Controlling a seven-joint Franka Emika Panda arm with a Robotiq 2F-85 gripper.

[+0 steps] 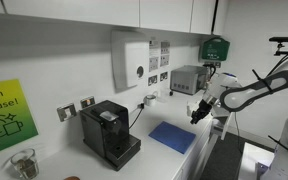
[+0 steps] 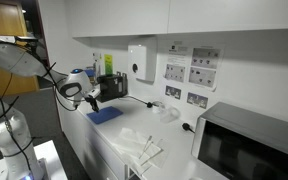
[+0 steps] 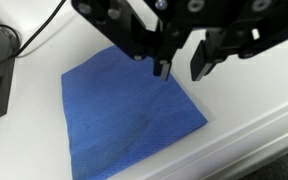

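Note:
A blue cloth lies spread flat on the white counter, and shows too as a blue patch in exterior view 1 and as a cloth near the coffee machine in exterior view 2. Above its edge, in the wrist view, hangs my gripper, its two dark fingers part open with a gap between them. Nothing shows in that gap except cloth edge and counter below. From outside, the gripper appears over the counter's front side, close to the cloth.
A black coffee machine stands left of the cloth, with a dark cable behind. A glass is at the far left. Farther along are a white cloth and a microwave. The counter's front edge runs close by.

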